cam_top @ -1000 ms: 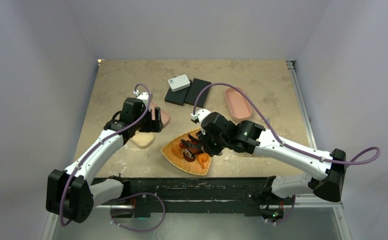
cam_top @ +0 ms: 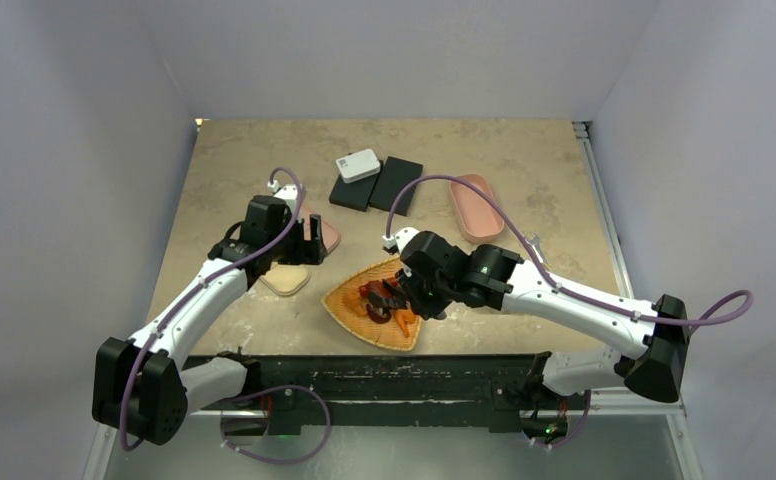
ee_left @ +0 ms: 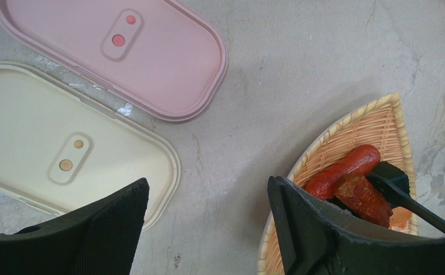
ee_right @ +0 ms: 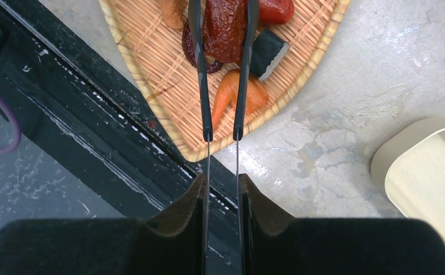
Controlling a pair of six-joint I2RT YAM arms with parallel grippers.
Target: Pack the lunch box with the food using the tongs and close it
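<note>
My right gripper is shut on a pair of tongs with black tips point(ee_right: 204, 97) and thin metal arms. The tips stand on either side of a glossy brown piece of meat point(ee_right: 224, 34) in the woven basket point(cam_top: 340, 317); how firmly they press it is unclear. Around it in the basket lie a red sausage point(ee_left: 346, 169), a seaweed-wrapped roll point(ee_right: 269, 52) and an orange shrimp point(ee_right: 249, 94). My left gripper hangs open and empty near the cream lid point(ee_left: 31, 137) and the pink lid point(ee_left: 168, 51).
A cream box point(ee_right: 389, 163) stands to the right of the basket, mostly hidden by the right arm from above. Further back is a pink box point(cam_top: 477, 212). Black flat pieces point(cam_top: 396, 187) with a white box point(cam_top: 358, 166) lie at the rear. The rear left table is clear.
My right gripper and the tongs have shifted slightly over the basket, and the tong tips sit a little nearer the front right. The left arm has stayed still.
</note>
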